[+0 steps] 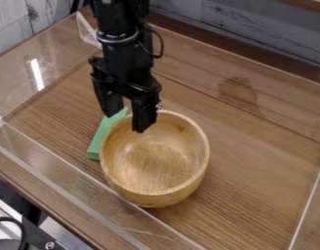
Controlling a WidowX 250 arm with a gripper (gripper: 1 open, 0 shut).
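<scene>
A large yellow bowl [160, 166] lies on the wooden tabletop, with a green object [100, 142] beside its left rim, partly hidden by it. The black arm reaches down from the top of the view, its open gripper [125, 115] over the green object and the bowl's upper left rim.
The wooden table [254, 156] has bare room to the right of the bowl and behind it. A clear panel runs along the left and front edges, and a pale wall stands at the back.
</scene>
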